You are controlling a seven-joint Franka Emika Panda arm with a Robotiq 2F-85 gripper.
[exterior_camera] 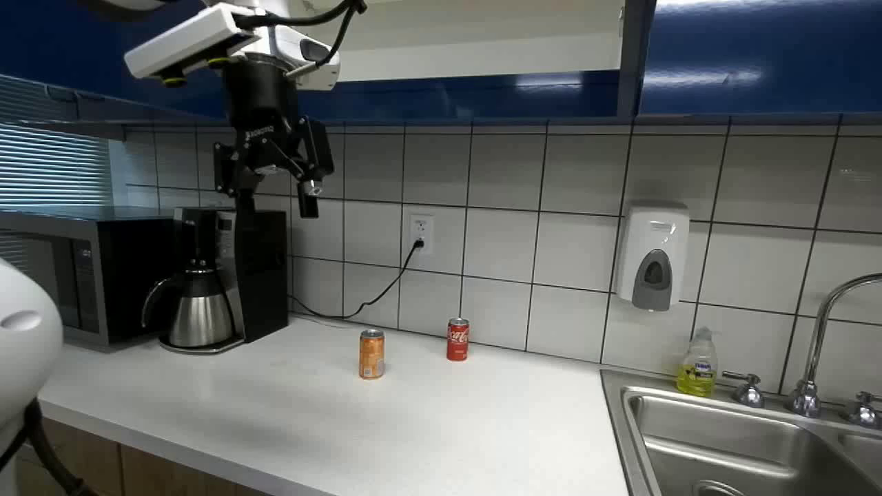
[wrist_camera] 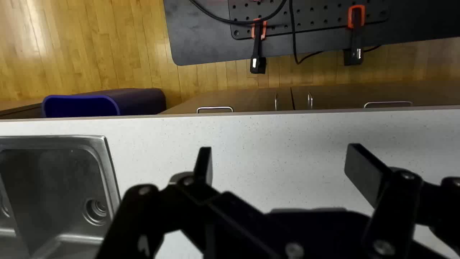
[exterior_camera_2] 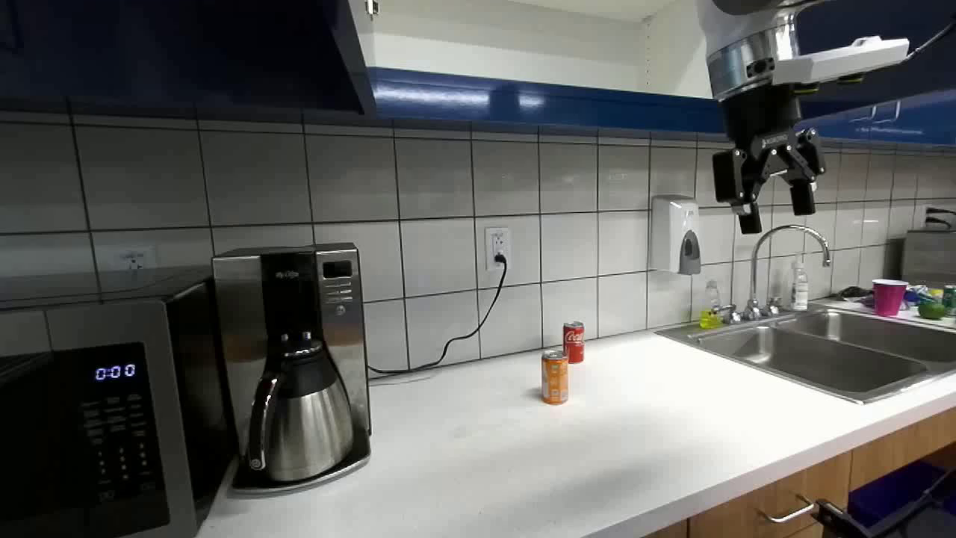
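Note:
An orange can (exterior_camera: 372,354) stands upright on the white counter (exterior_camera: 273,405), and a red Coca-Cola can (exterior_camera: 457,339) stands behind it, closer to the tiled wall. In the second exterior view the orange can (exterior_camera_2: 555,377) partly overlaps the base of the red can (exterior_camera_2: 574,341). High above the counter hangs my gripper (exterior_camera: 277,207), pointing down, well clear of both cans. Its fingers are wide apart in the wrist view, with bare counter below the gripper and nothing between them. Neither can appears in the wrist view.
A coffee maker (exterior_camera_2: 296,368) and a microwave (exterior_camera_2: 107,403) occupy one end of the counter. Toward the other end lie the steel sink (exterior_camera: 616,405), faucet (exterior_camera: 818,339) and yellow soap bottle (exterior_camera: 699,364). Above is an open cupboard (exterior_camera_2: 511,45). The counter's front is clear.

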